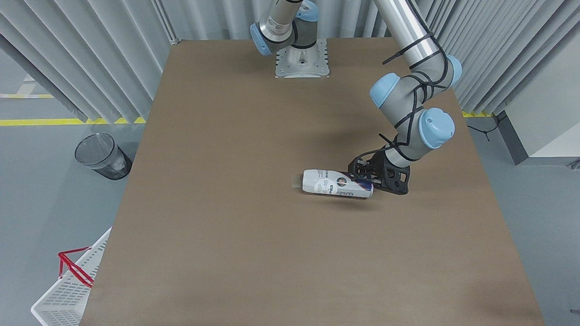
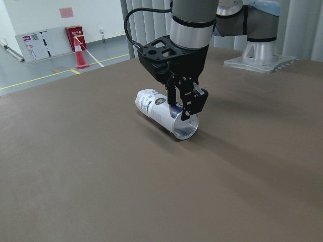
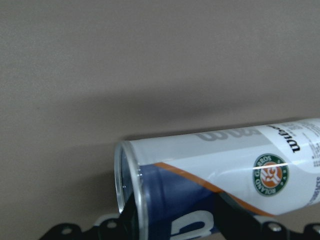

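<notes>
A white and blue Wilson tube (image 1: 326, 182) lies on its side on the brown table (image 1: 310, 255), its clear rimmed end toward me. My black gripper (image 2: 180, 107) is down at that end. In the wrist view the tube (image 3: 225, 170) runs to the right, and both dark fingers reach over or against its blue end at the bottom edge. I cannot tell whether they are closed on it or only resting around it.
My arm's base (image 1: 302, 62) stands at the back of the table. A dark cylindrical bin (image 1: 103, 157) and a white basket (image 1: 65, 299) are on the floor left of the table. The rest of the tabletop is clear.
</notes>
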